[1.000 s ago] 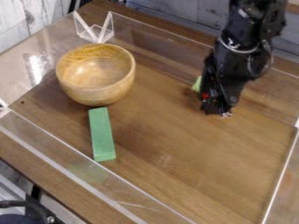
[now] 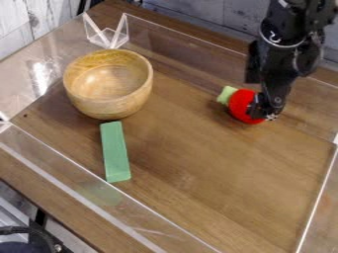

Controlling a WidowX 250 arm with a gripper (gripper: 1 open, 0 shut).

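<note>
My black gripper (image 2: 271, 94) hangs at the upper right, open, over a red object with a pale green part (image 2: 243, 105) that lies on the wooden table (image 2: 185, 178). Its fingertips are near the red object's top and right side; whether they touch it cannot be told.
A wooden bowl (image 2: 109, 84) sits at the upper left, with a green block (image 2: 114, 151) below it. Clear plastic edges run along the table's sides. The middle and lower right of the table are clear.
My gripper has moved up and back in the view, uncovering more of the red object. The bowl and green block are unmoved.
</note>
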